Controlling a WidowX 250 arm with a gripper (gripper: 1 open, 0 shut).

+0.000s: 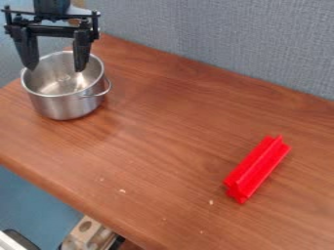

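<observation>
My black gripper [53, 57] is open, its two fingers spread apart over the steel pot [65, 98] at the upper left of the table. The fingertips reach down to about the height of the pot's rim, as seen from this camera; nothing shows between them. A red ridged bar [256, 169] lies on the wooden table [163, 137] at the right.
The middle of the table is clear. A grey padded wall [222, 39] runs along the back. The table's left edge drops away to a blue floor at the lower left.
</observation>
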